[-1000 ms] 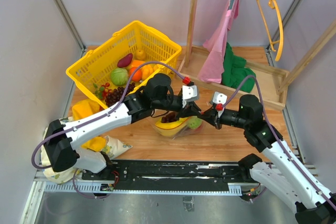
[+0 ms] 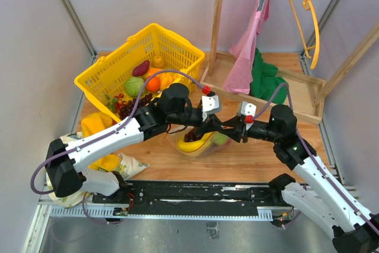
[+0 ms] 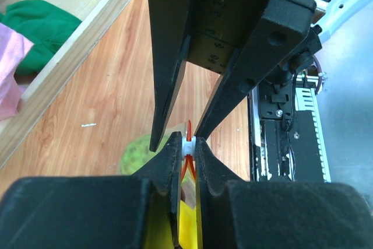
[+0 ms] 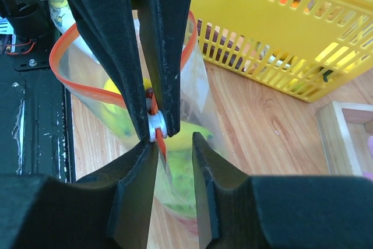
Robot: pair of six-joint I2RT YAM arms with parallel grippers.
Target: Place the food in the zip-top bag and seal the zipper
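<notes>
The clear zip top bag (image 4: pixel 205 103) with red zipper edge stands on the wood table, holding a banana (image 2: pixel 192 145), dark grapes and a green item (image 2: pixel 220 138). My left gripper is shut on the white zipper slider and red zipper strip at the bag's top. My right gripper stands part open just beside that slider, its fingers either side of the red strip hanging below it, close against the left gripper's tips. In the top view the two grippers meet over the bag and partly hide it.
A yellow basket (image 2: pixel 95 81) of produce is at back left. A wooden rack (image 2: pixel 311 111) with pink and green cloths and an orange hanger is at back right. Yellow and patterned cloths (image 2: pixel 98 124) lie at left. Bare table surrounds the bag's front and right.
My right gripper and wrist have shifted slightly up and to the left, and turned. The left arm has moved very slightly; the bag stays in about the same place.
</notes>
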